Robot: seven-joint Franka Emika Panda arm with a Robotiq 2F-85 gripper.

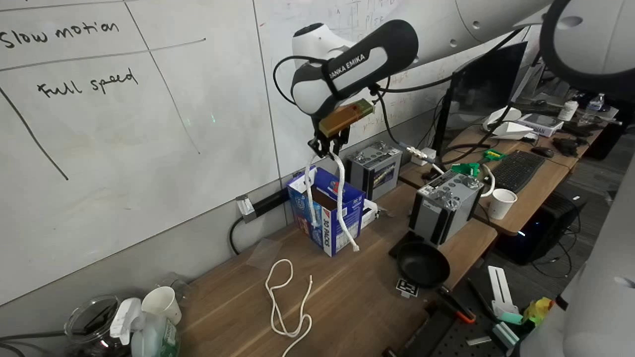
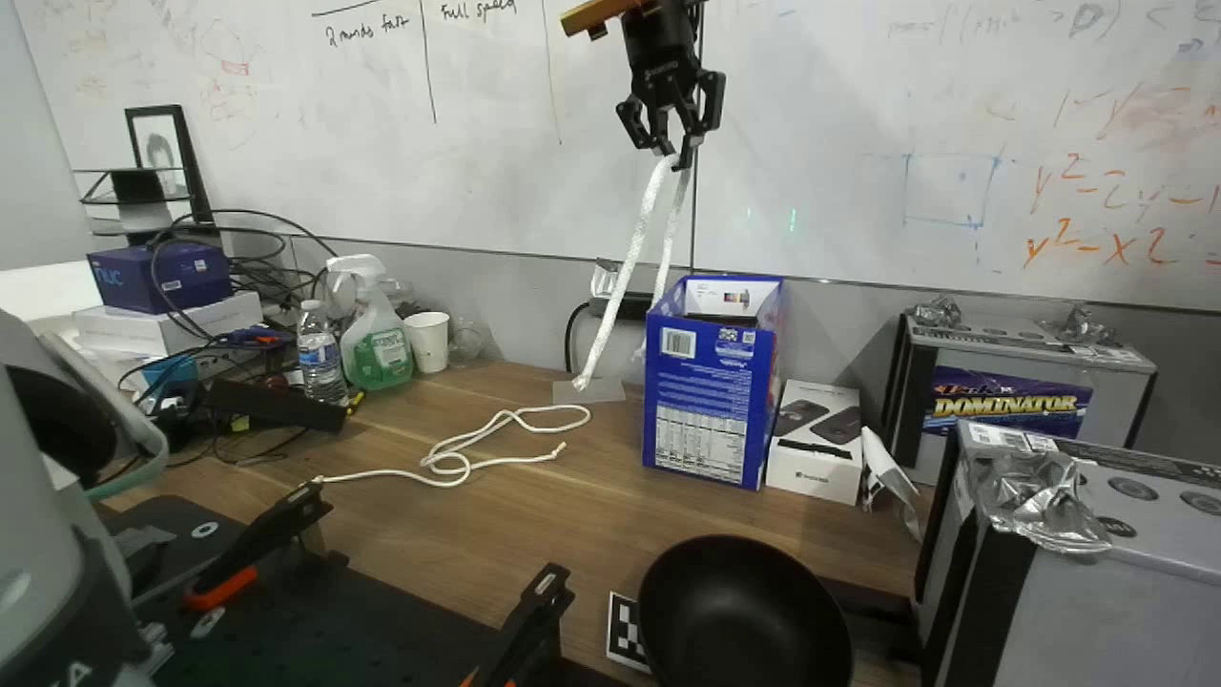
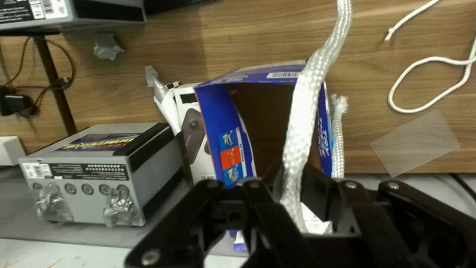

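Note:
A thick white rope [image 2: 631,269] hangs folded from my gripper [image 2: 677,158], which is shut on it near its middle, high above the table. Both ends dangle. Below is an open-topped blue box [image 2: 715,378], standing upright by the whiteboard wall. In the wrist view the rope [image 3: 308,98] crosses over the opening of the box [image 3: 232,147], one end past its near panel and the other beside its far side. A thinner white cord [image 1: 275,303] lies loosely curled on the table, apart from the box.
A white phone box [image 2: 815,441] stands right of the blue box. Grey batteries [image 1: 446,205] and a black pan [image 1: 422,265] are on the right. A spray bottle [image 2: 375,326] and paper cup [image 2: 428,342] stand at the left. Mid-table is mostly clear.

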